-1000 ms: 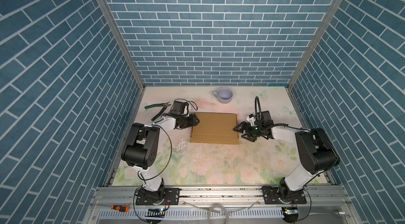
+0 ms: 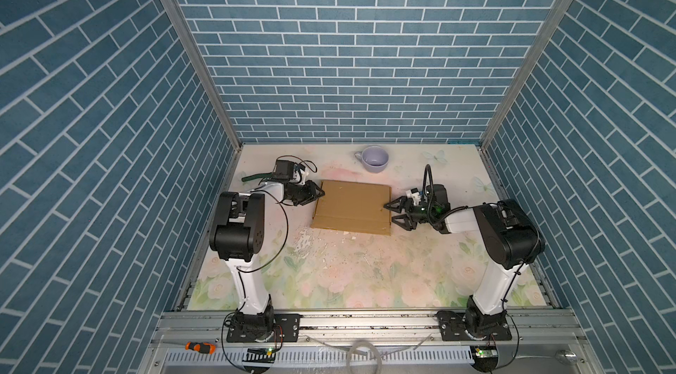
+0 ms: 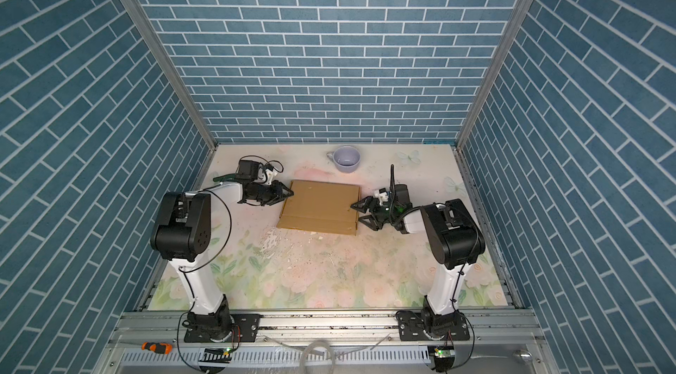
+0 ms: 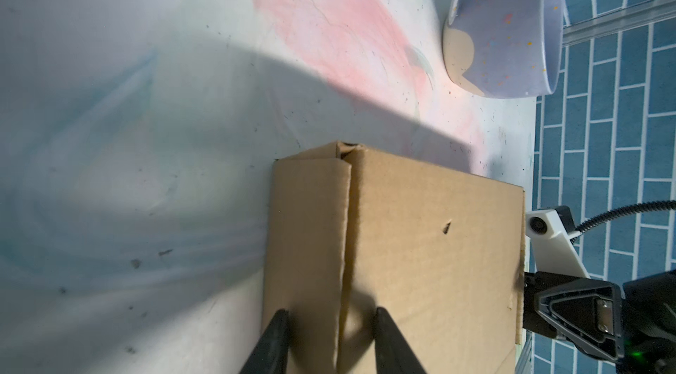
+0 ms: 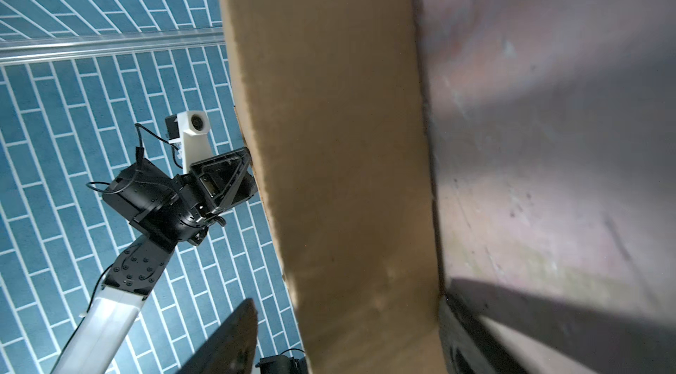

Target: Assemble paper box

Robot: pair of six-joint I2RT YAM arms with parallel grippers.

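Observation:
The brown cardboard box (image 2: 351, 206) lies closed and flat on the middle of the table, slightly turned. In the left wrist view, a narrow gap runs between its end flap (image 4: 310, 233) and top face (image 4: 436, 247). My left gripper is part open at that end, its fingers (image 4: 274, 346) on either side of the gap. At the opposite end, my right gripper stands wider open, with the box's end wall (image 5: 345, 163) between its spread fingers. Whether the fingers press on the cardboard is hard to tell.
A lilac mug (image 2: 374, 158) stands behind the box. Green-handled pliers (image 2: 257, 177) lie partly hidden behind the left arm. Small white flecks are scattered in front of the box, where the table (image 2: 380, 275) is otherwise clear.
The box has shifted left and a little toward the back wall, turning slightly. Both grippers have moved the same way, staying at its ends. The left arm now covers more of the pliers.

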